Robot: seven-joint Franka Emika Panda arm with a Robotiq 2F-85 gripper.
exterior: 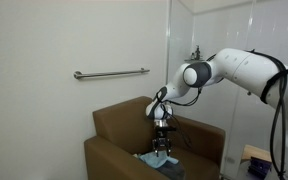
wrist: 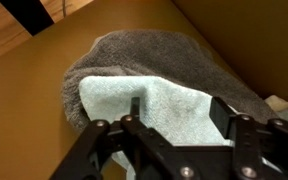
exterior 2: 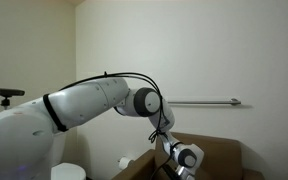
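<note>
A pale blue-white cloth (wrist: 167,97) lies rumpled over a grey towel (wrist: 149,52) on the brown couch seat. In exterior view 1 the pale cloth (exterior: 155,159) shows low on the seat, with the grey towel (exterior: 172,169) beside it. My gripper points down over the pale cloth, its two dark fingers apart and cloth visible between them. Whether the fingertips touch the cloth cannot be told. Seen from outside, the gripper (exterior: 162,149) is just above the cloth. Exterior view 2 cuts off the fingertips and both cloths at its lower edge.
The couch's near arm (exterior: 110,160) and its backrest (exterior: 129,119) enclose the seat. A metal rail (exterior: 111,73) is fixed to the wall above. Bare seat (wrist: 29,110) shows left of the cloths in the wrist view.
</note>
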